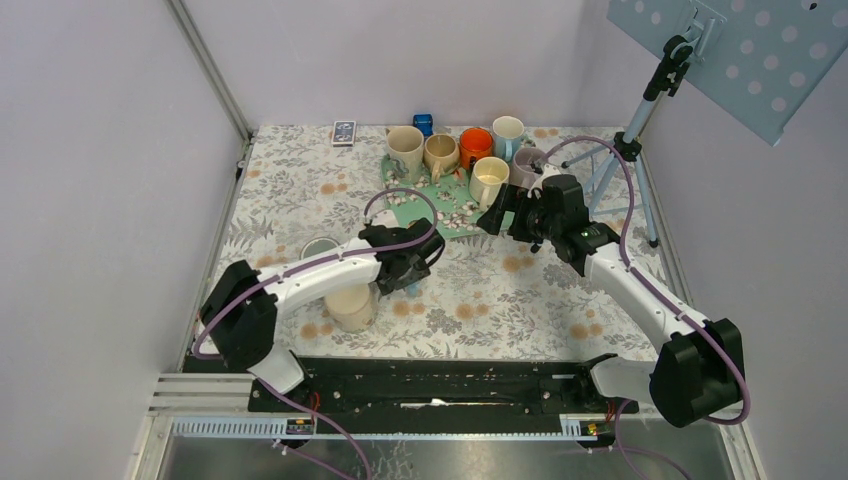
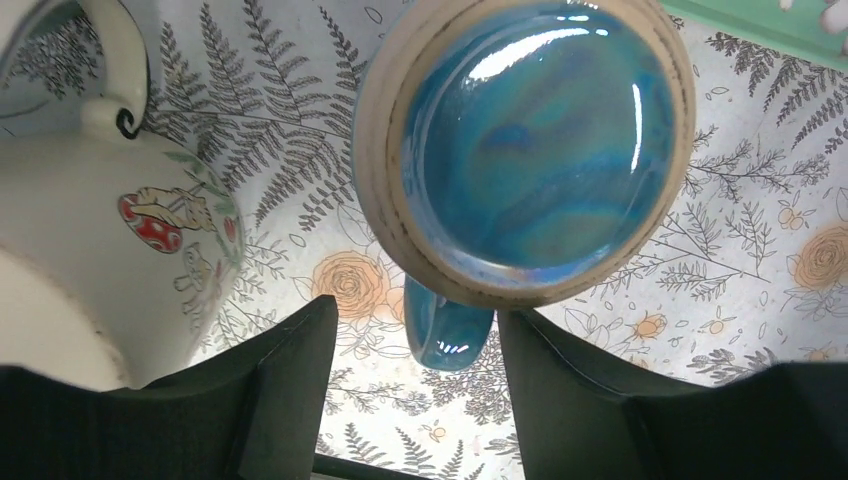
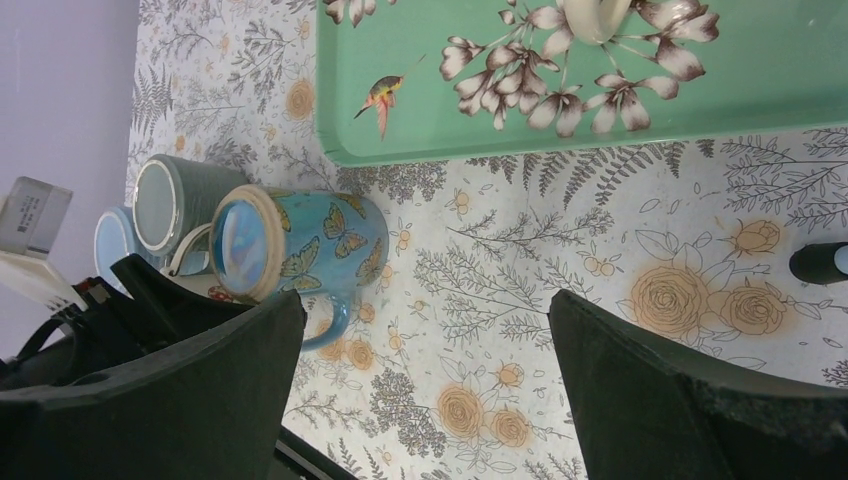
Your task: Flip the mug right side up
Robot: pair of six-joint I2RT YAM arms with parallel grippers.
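Observation:
A blue butterfly mug (image 3: 330,240) stands upside down on the patterned table, mostly hidden by the left arm in the top view. The left wrist view shows its glossy blue end with a tan rim (image 2: 530,140). Its handle (image 2: 445,335) points down between the parted fingers of my left gripper, which has nothing clearly gripped. My right gripper (image 1: 495,215) stands open above the table near the tray, to the right of the mug; nothing is between its fingers.
A green tray (image 3: 420,145) with several mugs stands at the back. A cream mug (image 1: 350,312) and another mug (image 1: 318,246) sit left of the blue mug. A stand (image 1: 630,150) is at the right. The front right table is clear.

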